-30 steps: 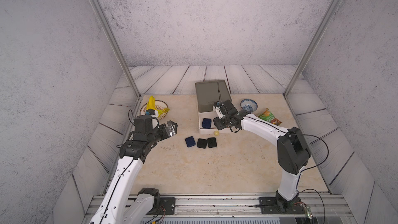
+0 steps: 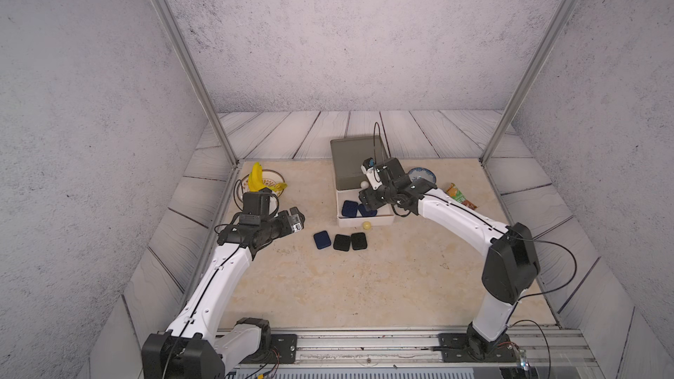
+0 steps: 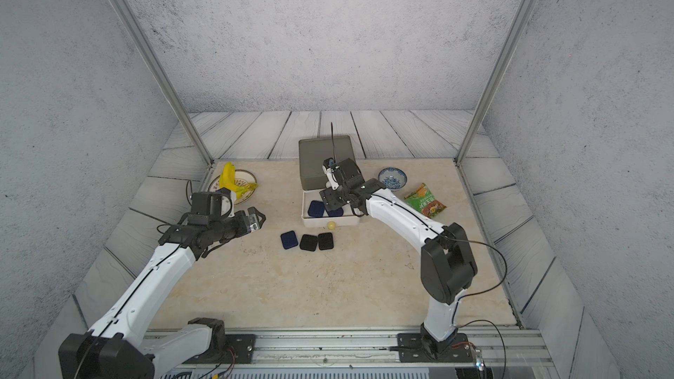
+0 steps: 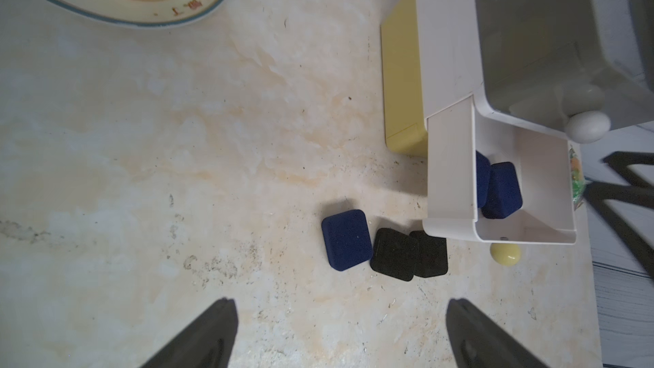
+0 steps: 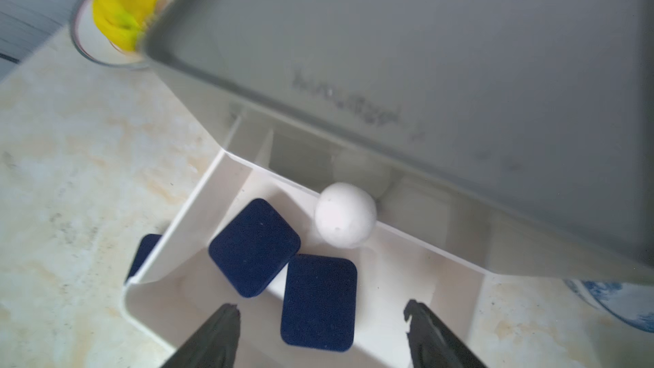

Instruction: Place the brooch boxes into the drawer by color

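Note:
Two dark blue brooch boxes (image 5: 318, 302) lie inside the pulled-out white drawer (image 4: 452, 170), side by side on its floor. Another blue box (image 4: 346, 239) rests on the table in front, left of two black boxes (image 4: 395, 254) that sit close together. Over the drawer hovers my right gripper, its fingers spread and nothing held; both blue boxes show below it. My left gripper is open and empty, left of the boxes on the table.
A grey-topped cabinet (image 2: 351, 158) with a white knob (image 5: 345, 215) stands behind the drawer. A plate with bananas (image 3: 243, 198) is at the left; a blue bowl (image 3: 392, 178) and a snack bag (image 3: 425, 200) are at the right. The table's front is otherwise clear.
The right gripper has risen and moved off the second blue box, which now shows in the drawer. The left arm has shifted slightly right. The boxes on the table have stayed put.

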